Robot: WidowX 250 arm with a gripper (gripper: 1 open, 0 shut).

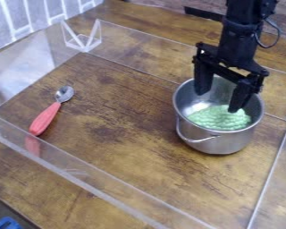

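My gripper [218, 77], black, stands open over the rear part of a steel pot [206, 141], its fingers pointing down at the pot's opening. A green textured item [224, 120] lies on the pot's floor, with nothing visible between the fingers. A red-handled utensil [46, 115] with a metal head lies on the wooden table at the left.
The table [110, 161] is clear between the red-handled utensil and the pot, and in front of the pot. Clear plastic panels edge the workspace, with a clear bracket at the upper left. A blue object [3, 223] shows at the bottom left corner.
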